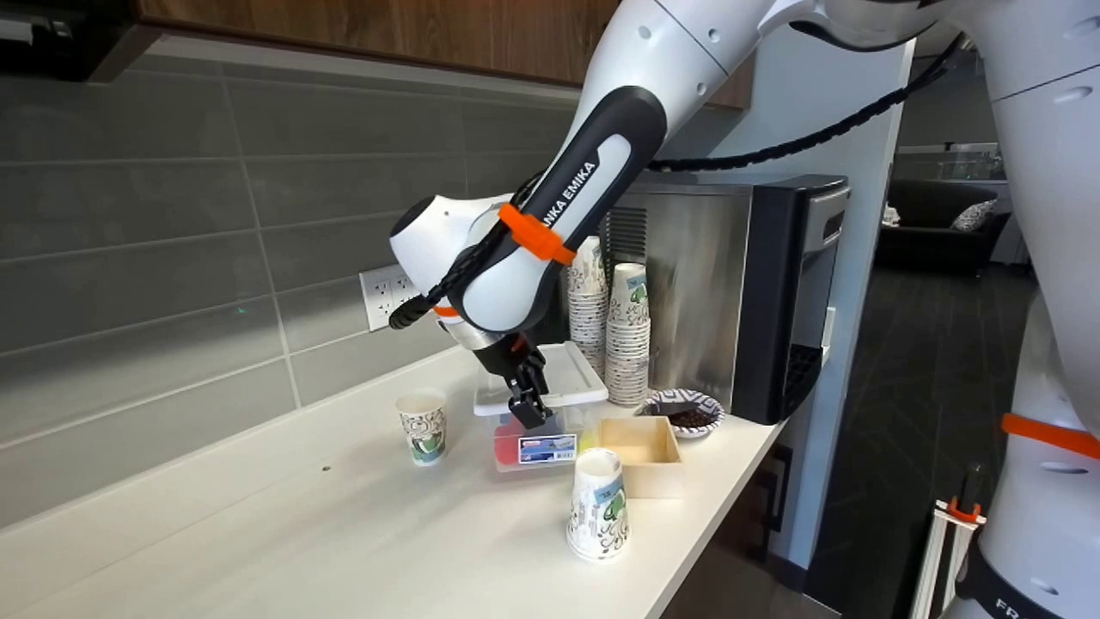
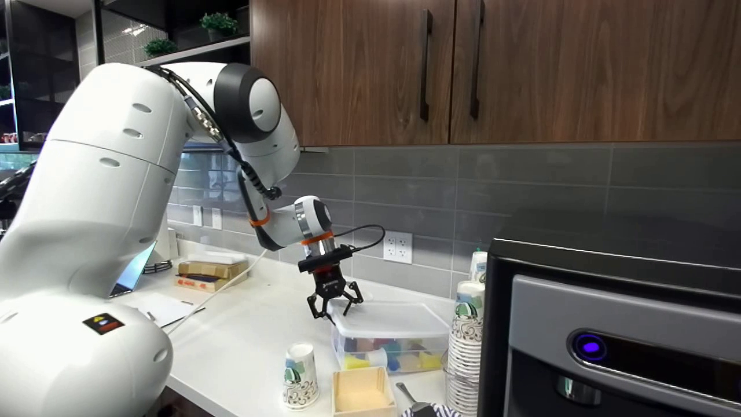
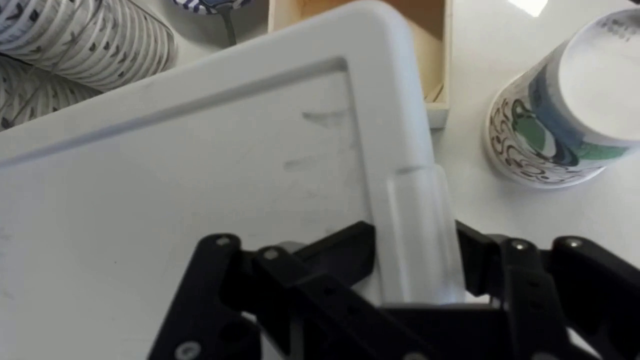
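Note:
A clear plastic bin (image 2: 389, 354) with a white lid (image 2: 389, 319) stands on the counter, colourful pieces visible through its wall. My gripper is shut on the lid's edge beside a translucent clip (image 3: 423, 240). One finger (image 3: 342, 255) lies on the lid's inner side, the other (image 3: 477, 258) outside the rim. In exterior view 1 the gripper (image 1: 528, 406) reaches down to the bin's near end. Beside the bin sits an open wooden box (image 1: 651, 480), empty as far as shows. The lower ends of the fingers are hidden in the wrist view.
An upturned paper cup (image 1: 598, 505) stands in front of the wooden box, and an upright cup (image 1: 424, 428) left of the bin. Tall cup stacks (image 1: 626, 340), a patterned bowl (image 1: 701, 423) and a steel machine (image 1: 701, 289) crowd the back right. The left counter is clear.

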